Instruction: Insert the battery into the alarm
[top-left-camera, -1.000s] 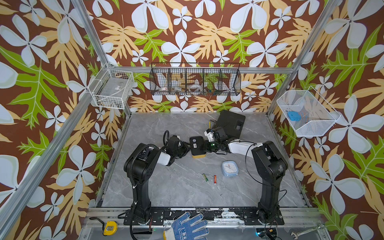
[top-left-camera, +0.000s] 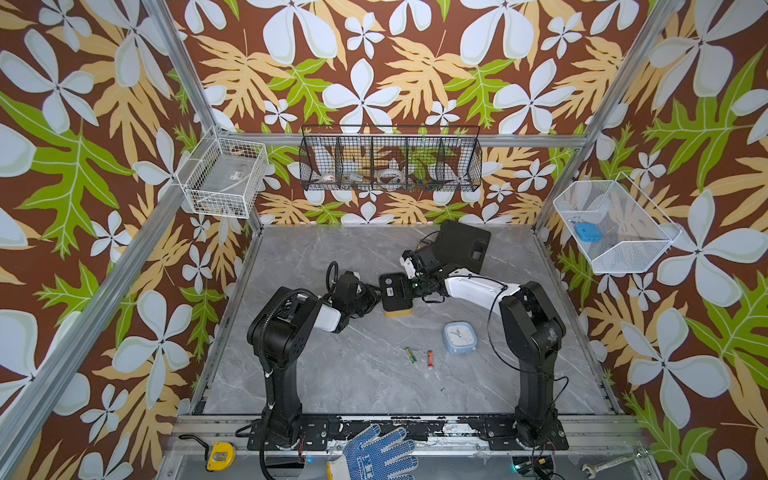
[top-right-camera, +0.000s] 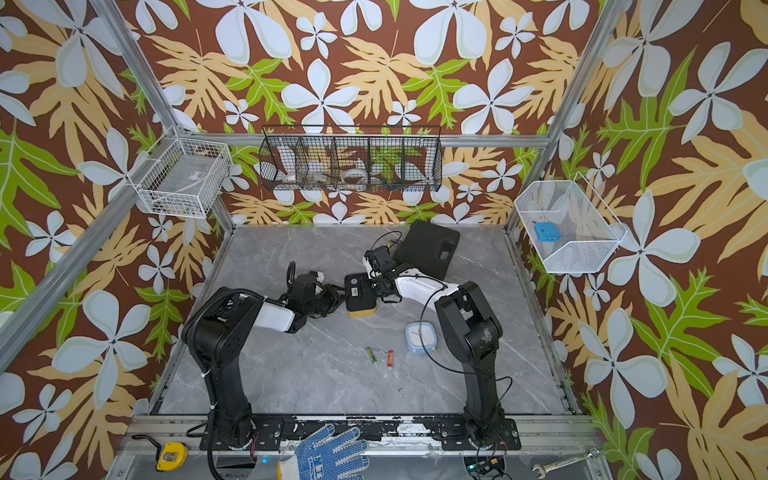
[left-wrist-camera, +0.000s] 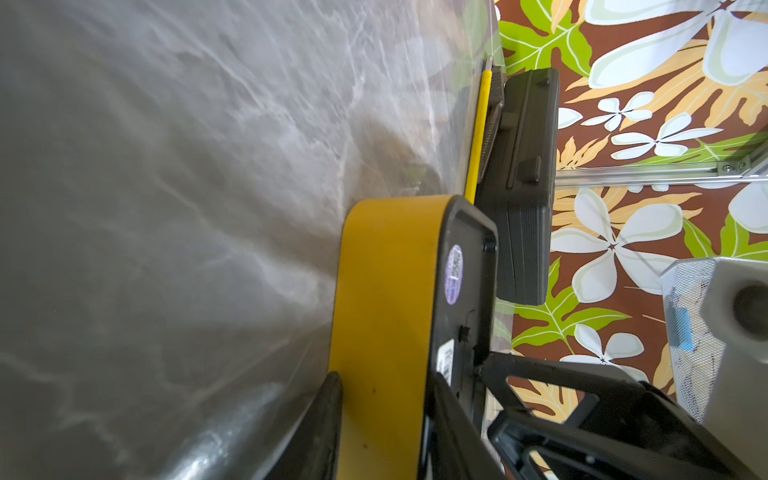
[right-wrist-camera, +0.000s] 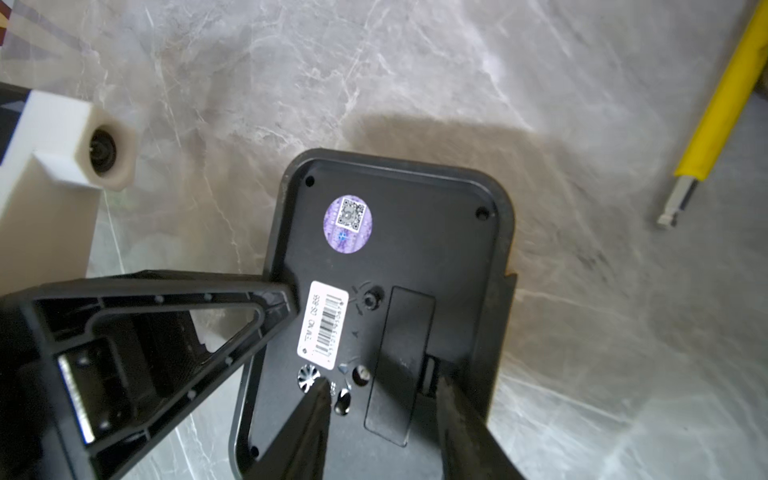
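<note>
The yellow-and-black alarm rests back-up on the marble table, its battery cover (right-wrist-camera: 392, 344) visible in the right wrist view. My left gripper is shut on the alarm's side. My right gripper is open over the alarm's back, fingertips near the cover and its latch. A green battery (top-left-camera: 410, 353) and an orange battery (top-left-camera: 430, 358) lie on the table in front of the alarm.
A light blue clock (top-left-camera: 460, 337) sits right of the batteries. A black case (left-wrist-camera: 520, 184) and a yellow screwdriver (right-wrist-camera: 716, 112) lie behind the alarm. The table's left back is clear.
My right arm and gripper have shifted left, further over the alarm, with small changes in height and angle. The left arm and the alarm look essentially unchanged.
</note>
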